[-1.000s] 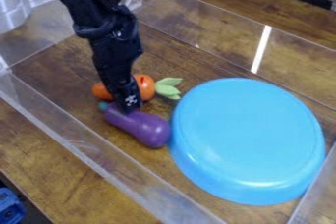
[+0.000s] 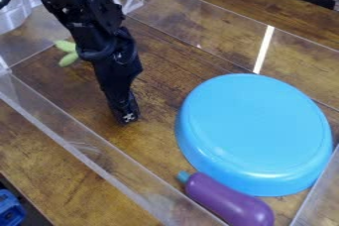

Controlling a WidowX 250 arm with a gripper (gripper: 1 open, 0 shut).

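The black gripper point(image 2: 122, 106) hangs low over the wooden floor at the left middle of the tray; whether it is open or shut is unclear. Green leaves point(image 2: 66, 56) show behind the arm at the left, the rest of that thing hidden. A purple eggplant point(image 2: 228, 198) lies at the bottom right, below the large blue disc point(image 2: 253, 133).
Clear plastic walls point(image 2: 79, 153) border the wooden area point(image 2: 179, 61). A blue object point(image 2: 8, 210) sits outside at the lower left. The upper middle is free.
The gripper has moved slightly down. The eggplant has shifted down and right. The orange carrot is now hidden, with its leaves at the left. The blue disc has shifted slightly.
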